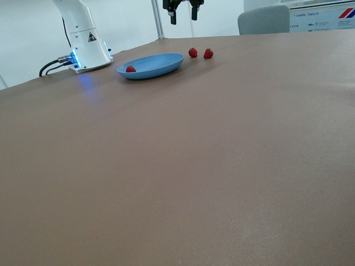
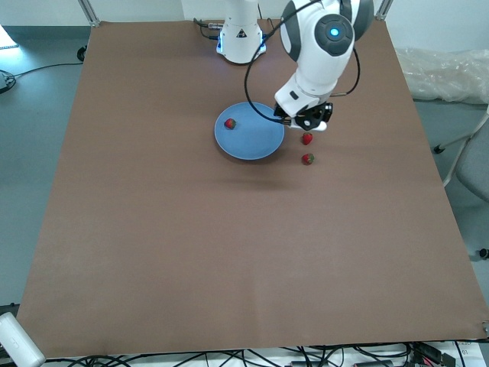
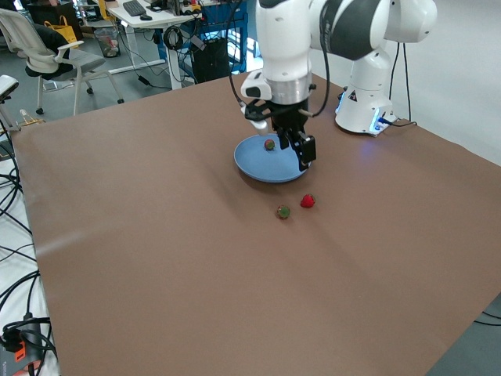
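A blue plate (image 2: 248,141) holds one strawberry (image 2: 230,123) near its edge. Two more strawberries lie on the brown table beside it: one (image 2: 307,138) nearer my arm and one (image 2: 308,159) further toward the front. My gripper (image 1: 183,14) hangs above the table, its two black fingers apart with nothing visible between them. In the right view it is over the plate's edge on the side toward the loose strawberries; the left view mostly hides it behind the wrist housing.
The white arm base (image 1: 91,52) with its cables stands at the back behind the plate. The front and middle of the table (image 2: 252,252) are otherwise bare. A chair (image 1: 263,21) stands beyond the table's side.
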